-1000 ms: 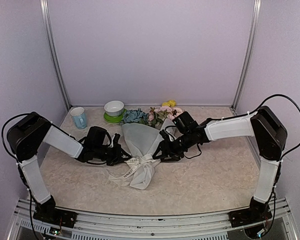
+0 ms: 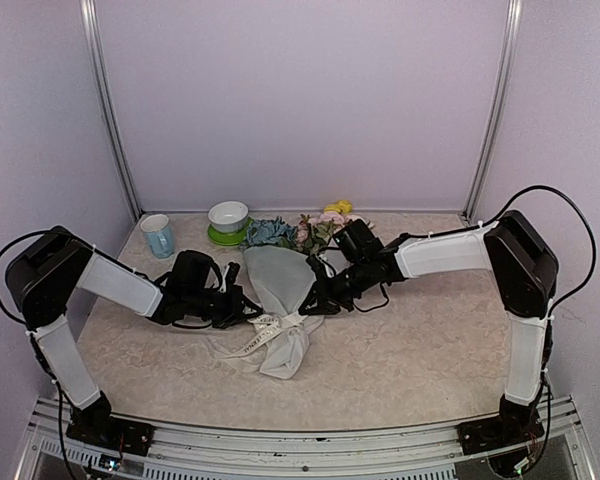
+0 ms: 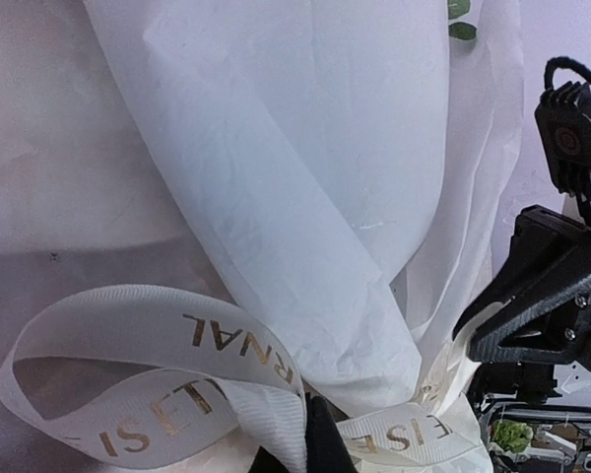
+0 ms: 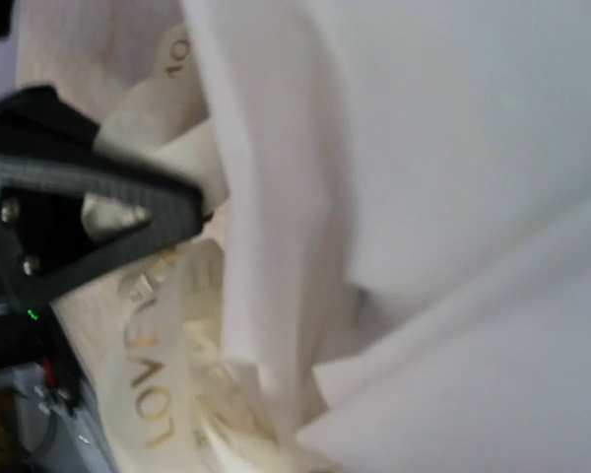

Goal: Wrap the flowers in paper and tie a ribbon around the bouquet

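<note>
The bouquet lies on the table in white wrapping paper (image 2: 277,275), its blue flowers (image 2: 267,232) and pink flowers (image 2: 336,218) at the back. A cream ribbon with gold letters (image 2: 252,343) crosses the narrow lower part of the wrap. At the wrap's left side my left gripper is shut on the ribbon, with a loop of it standing out to the left. My right gripper is at the right side of the wrap. Ribbon shows between its close-set fingers; whether they grip it is unclear. Its tips are hidden in the right wrist view.
Behind the left arm stand a blue mug (image 2: 158,236) and a white bowl (image 2: 228,215) on a green plate (image 2: 223,239). A yellow object (image 2: 337,206) is behind the pink flowers. The front and right of the table are bare.
My right gripper has moved left. The left gripper stays almost in place with the ribbon.
</note>
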